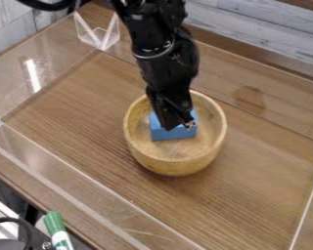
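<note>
A round wooden bowl (199, 156) sits on the wooden table, a light blue block (164, 131) lying inside it. My black gripper (179, 119) comes down from the top of the view, its fingertips over the bowl just at the block's upper part, hiding some of it. The gripper looks shut; I see nothing clearly held between its fingers.
Bare table (67, 127) surrounds the bowl. A clear plastic object (99, 29) stands at the back left. A green and white marker (58, 230) and a black cable lie at the front left corner.
</note>
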